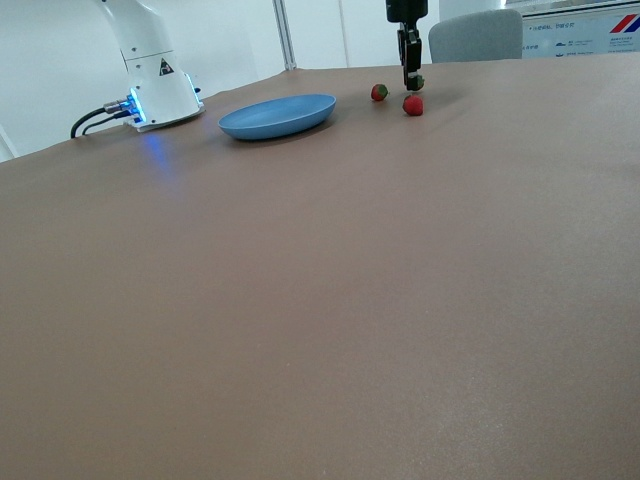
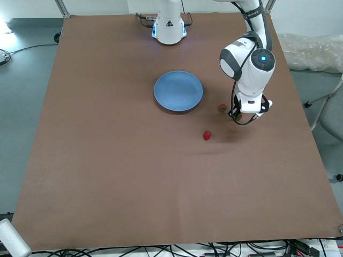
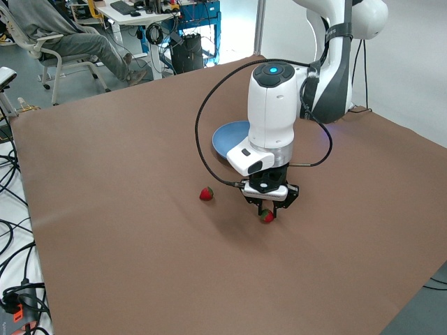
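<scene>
A blue plate sits on the brown table. My gripper hangs low right of the plate in the left view, its fingers down around a strawberry near the tabletop; in the right view they appear apart, and whether they touch it is unclear. A second strawberry lies nearer the left camera, and another lies between plate and gripper in the left view.
A white robot base with cables stands at the table's back. A grey chair is beside the table. Most of the tabletop is bare.
</scene>
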